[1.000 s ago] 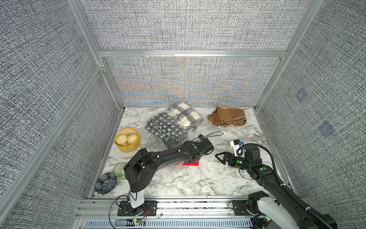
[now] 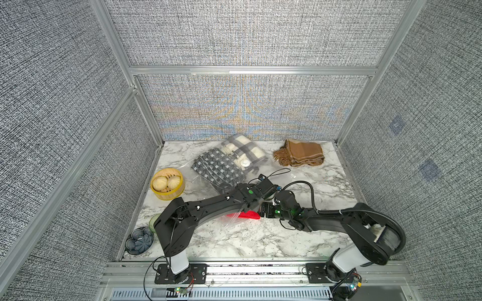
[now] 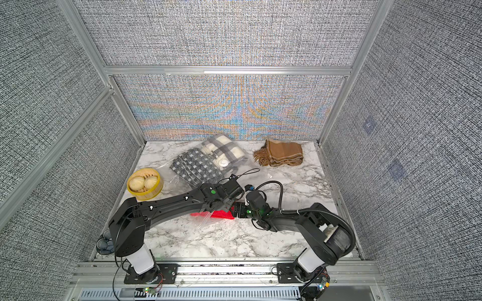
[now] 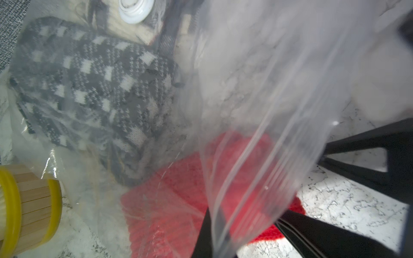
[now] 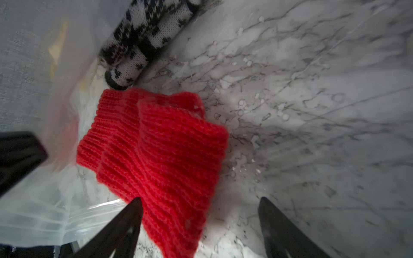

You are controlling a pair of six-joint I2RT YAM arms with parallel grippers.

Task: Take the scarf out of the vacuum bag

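A clear vacuum bag (image 4: 64, 167) holds a grey-white patterned scarf (image 4: 94, 86) and a grey-cream checked one (image 2: 243, 148). A red knitted scarf (image 5: 167, 159) lies at the bag's mouth, partly under the plastic. My left gripper is shut on the bag's film, which rises from between its fingers in the left wrist view. My right gripper is partly open, low over the red scarf beside the left gripper, its fingertips blurred on either side of the scarf's near end.
A brown fringed scarf (image 2: 301, 153) lies at back right. A bamboo steamer with buns (image 2: 168, 178) and dark bowls (image 2: 139, 240) stand at left. The front middle and right of the marble table (image 2: 241, 240) are clear. Both arms meet closely at the centre.
My right arm has swung left from the table's right side to the centre beside the left gripper, above the red scarf. The left arm has moved only slightly.
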